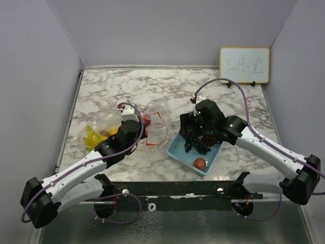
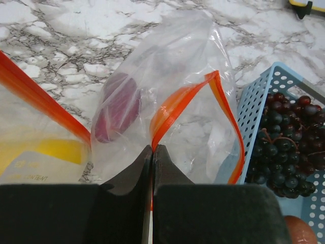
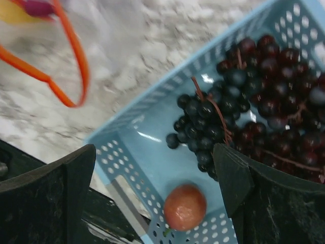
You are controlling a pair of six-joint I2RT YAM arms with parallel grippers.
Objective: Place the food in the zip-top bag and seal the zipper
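A clear zip top bag (image 2: 195,137) with an orange zipper edge stands with its mouth spread. Through its plastic shows a dark reddish-purple food item (image 2: 119,107). My left gripper is shut on the bag's orange rim, near the middle of the left wrist view. Over the blue basket (image 1: 176,151) hangs my right gripper, open and empty. Dark grapes (image 3: 203,119) and a round reddish-brown food item (image 3: 185,207) lie in the basket below it; in the top view the arm hides part of the grapes.
Left of the left gripper lies another clear bag with an orange zipper (image 2: 40,96), yellow bananas (image 1: 93,137) inside. A small whiteboard (image 1: 245,65) stands at the back right. The marble table (image 1: 147,84) is otherwise bare toward the back.
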